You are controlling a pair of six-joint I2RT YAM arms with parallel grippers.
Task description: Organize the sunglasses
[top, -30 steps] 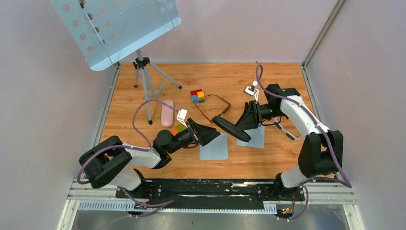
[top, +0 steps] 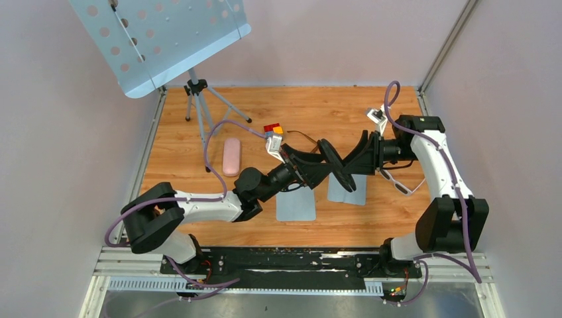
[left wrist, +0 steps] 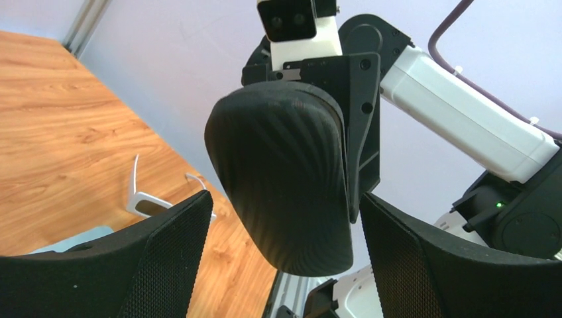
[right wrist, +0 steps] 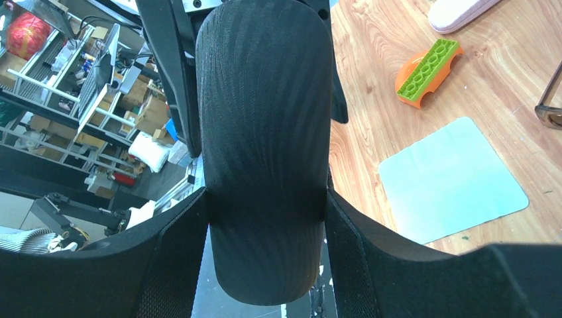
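A black oblong glasses case (top: 338, 167) is held in the air over the table by my right gripper (top: 347, 163), which is shut on it; the right wrist view shows the case (right wrist: 266, 152) between both fingers. My left gripper stands part open, its fingers in front of the case (left wrist: 281, 179) and not closed on it. White sunglasses (top: 397, 182) lie on the right of the table, and also show in the left wrist view (left wrist: 147, 204). Brown glasses (top: 303, 134) lie mostly hidden behind the left arm. The case looks closed.
Two pale blue cloths (top: 296, 207) lie below the grippers. A pink case (top: 231, 157) and a coloured cube (top: 273, 129) are at the left and back. An orange and green block (right wrist: 427, 71) stands near a cloth. A tripod stand (top: 197, 93) is at the back left.
Both arms have moved: the left gripper up and to the right, up to the case, the right one rightward with the case, now tilted more steeply.
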